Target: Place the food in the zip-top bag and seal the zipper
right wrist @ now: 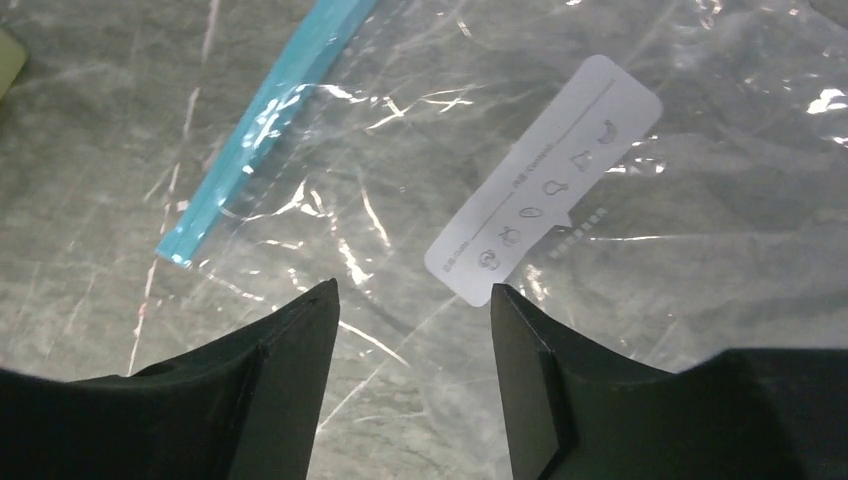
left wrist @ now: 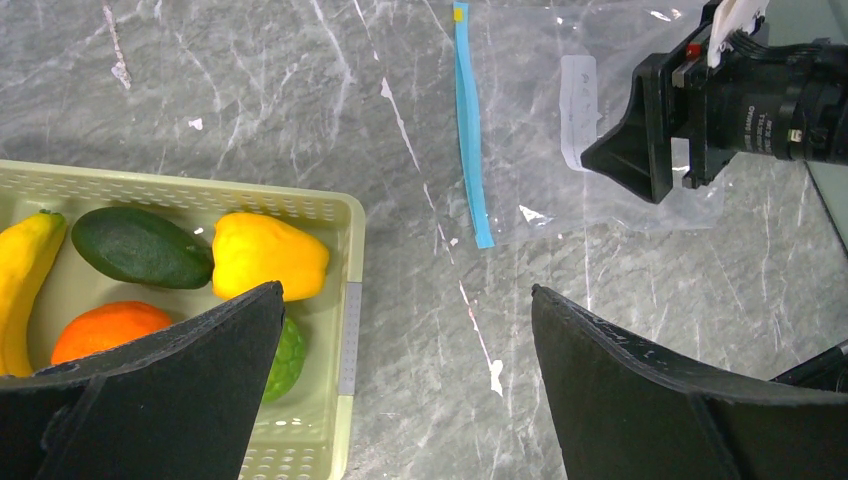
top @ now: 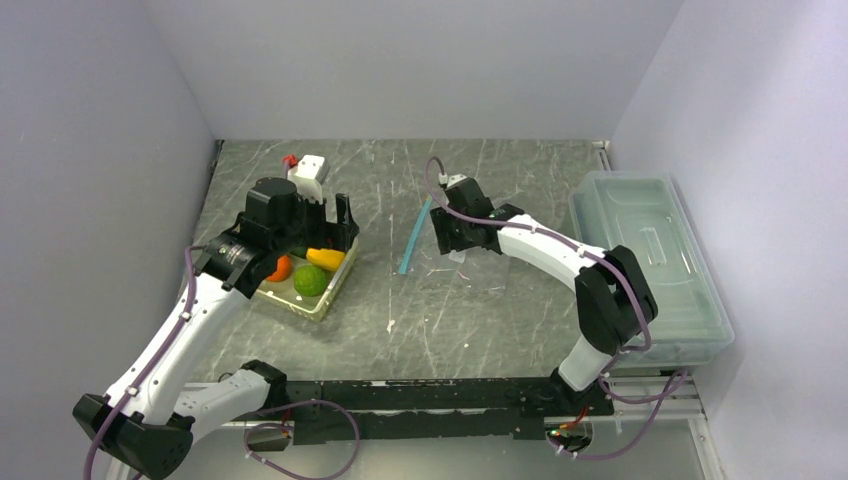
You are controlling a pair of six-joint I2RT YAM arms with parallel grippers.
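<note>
A clear zip top bag (right wrist: 380, 170) lies flat on the grey table, with its blue zipper strip (left wrist: 467, 125) along the left side and a white label (right wrist: 545, 180) in the middle. Above the bag is my right gripper, its fingers apart and nothing between them. My left gripper stands open and empty near the food basket (left wrist: 352, 250). In that basket lie a yellow pepper (left wrist: 265, 255), a dark green avocado-like piece (left wrist: 140, 247), an orange piece (left wrist: 110, 330), a long yellow piece (left wrist: 25, 285) and a green round piece (top: 311, 280).
A clear lidded plastic bin (top: 650, 265) takes up the right side of the table. Between basket and bag the marbled tabletop (top: 380, 310) is free, as is its front part.
</note>
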